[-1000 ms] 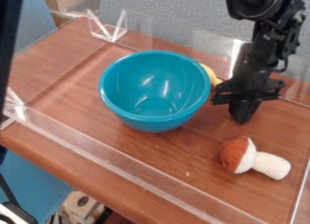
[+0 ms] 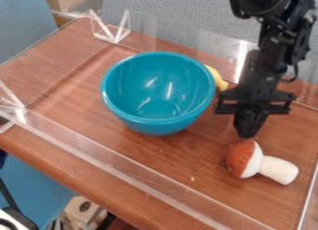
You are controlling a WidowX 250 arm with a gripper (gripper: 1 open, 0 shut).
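Note:
A turquoise bowl (image 2: 155,92) sits on the wooden table at the centre, with a yellow object (image 2: 217,77) partly hidden behind its right rim. My black gripper (image 2: 247,124) is pointed down to the right of the bowl, shut, with nothing visible between its fingers. Just below it lies a toy mushroom (image 2: 261,164) on its side, orange cap to the left and white stem to the right.
The wooden table (image 2: 87,131) is clear at the left and front. Clear plastic edging runs round it, with clear brackets (image 2: 111,31) at back left. A grey padded wall (image 2: 174,20) stands behind.
The arm has shifted very slightly over the last second, staying above the mushroom beside the bowl. The bowl and mushroom have not moved.

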